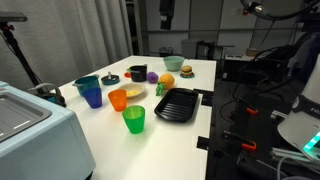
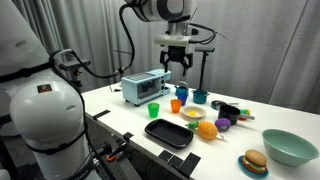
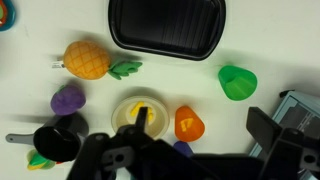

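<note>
High over the white table, my gripper stands open with nothing between its fingers; in exterior view 1 only its lower part (image 1: 167,14) shows at the top edge. Below it in the wrist view are an orange cup (image 3: 188,124), a green cup (image 3: 237,82) and a pale plate (image 3: 122,112) with something yellow on it. A blue cup (image 1: 93,98) is partly hidden behind the gripper in the wrist view. The black tray (image 3: 168,22) lies empty. Beside it is a toy pineapple (image 3: 87,60), with a purple item (image 3: 68,100) farther along.
A toaster oven (image 2: 146,88) stands at one end of the table. Toward the other end are a green bowl (image 2: 290,146) and a toy burger (image 2: 254,160). A black pot (image 3: 60,140) sits near the purple item. Bare table surrounds the green cup and tray.
</note>
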